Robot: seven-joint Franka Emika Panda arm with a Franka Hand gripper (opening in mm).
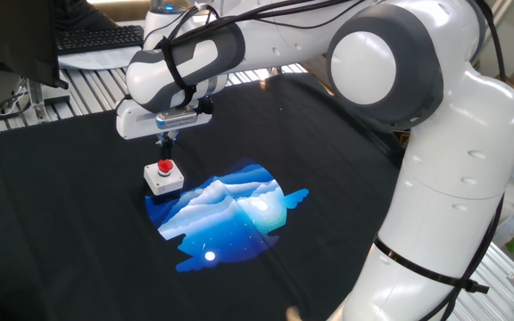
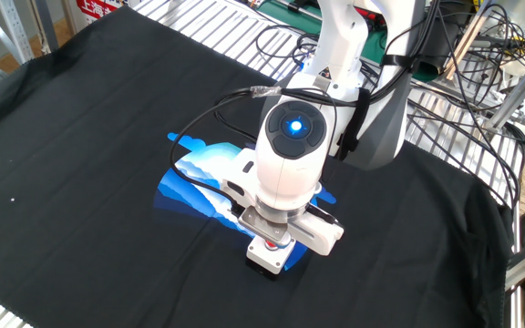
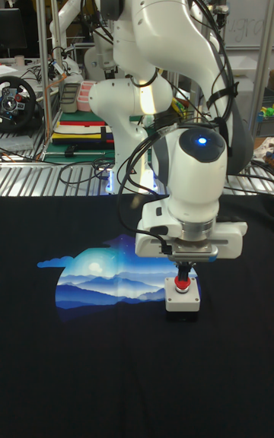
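A white box with a red push button [image 1: 165,167] on its top stands on the black cloth. In exterior view 3 the same red button [image 3: 183,284] shows near the right edge of the printed picture. Directly above it, my gripper [image 1: 165,157] points straight down. Its dark fingers [image 3: 186,268] are together in one narrow column, with nothing seen between them, and their tips reach the button's top. Whether the button is pressed in cannot be made out. From above, the gripper body hides the fingers and most of the button, leaving the white box [image 2: 267,258] partly visible.
A blue mountain-and-moon picture [image 1: 230,217] lies flat beside the box. Around both, the black cloth [image 2: 80,182] is largely bare. Slatted metal rails [image 3: 49,181] border it at the back, and a keyboard [image 1: 99,39] sits beyond them.
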